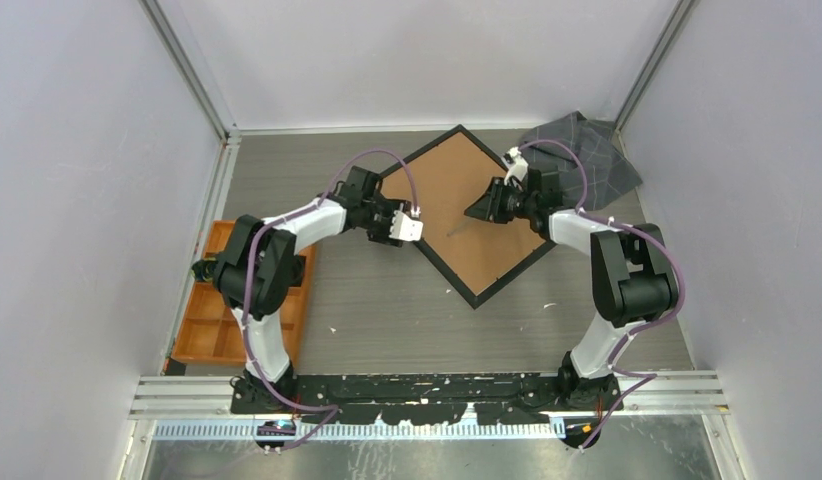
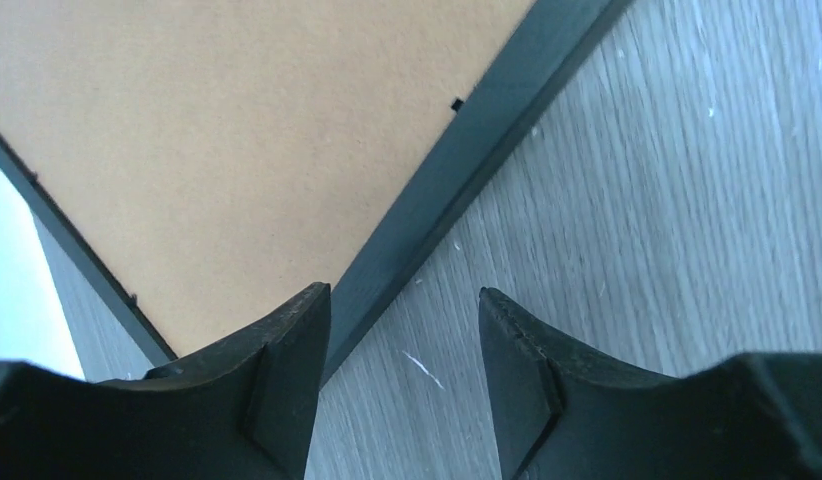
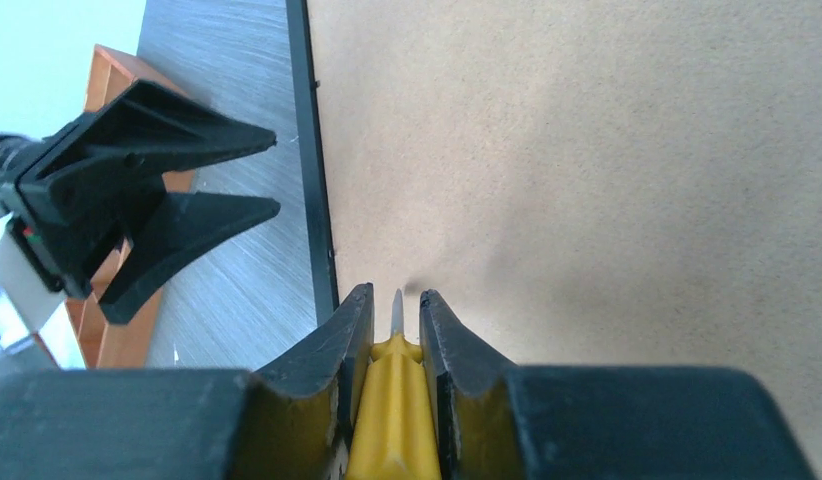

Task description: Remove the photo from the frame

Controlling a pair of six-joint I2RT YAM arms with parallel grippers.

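Observation:
The frame (image 1: 445, 268) lies back up on the grey floor as a diamond, its brown backing board (image 1: 467, 190) facing up inside the black border, with small dark tabs along the edge. My left gripper is part open above the frame's left edge, nothing between its fingers. My right gripper is shut on a yellow-handled tool (image 3: 395, 420) with a thin metal tip, which points down over the middle-right of the backing board. Whether the tip touches the board I cannot tell.
An orange compartment tray (image 1: 192, 340) stands at the left under the left arm. A grey cloth (image 1: 597, 170) lies at the back right, beside the frame. The floor in front of the frame is clear.

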